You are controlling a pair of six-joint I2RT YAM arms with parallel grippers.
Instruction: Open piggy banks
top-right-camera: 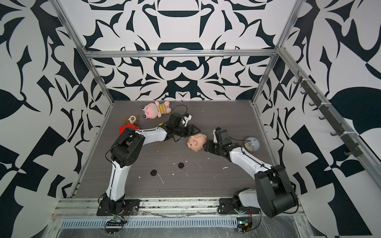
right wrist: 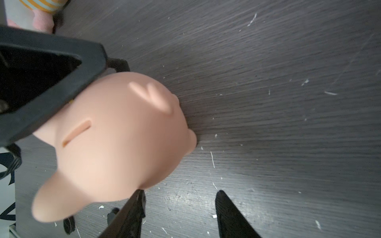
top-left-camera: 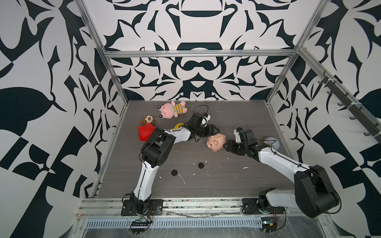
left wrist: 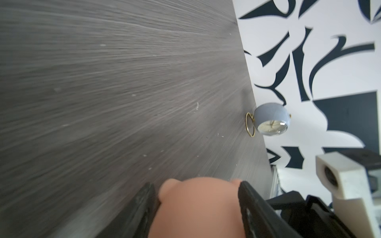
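The pink piggy bank [top-left-camera: 215, 142] rests on the table between my two grippers, its coin slot showing in the right wrist view. My left gripper is at its top rear side, fingers spread either side of its pink body; whether they grip it is unclear. My right gripper stands just beside the piggy bank [right wrist: 119, 134], low at its side; between its visible fingertips bare table shows, so it holds nothing.
A pink striped plush [top-left-camera: 171, 109], a small brown toy [top-left-camera: 148, 119] and a red item [top-left-camera: 146, 132] lie back left. A blue-grey alarm clock [left wrist: 271, 117] stands at the right. Two black discs [top-left-camera: 201, 165] lie in front. The back right table is clear.
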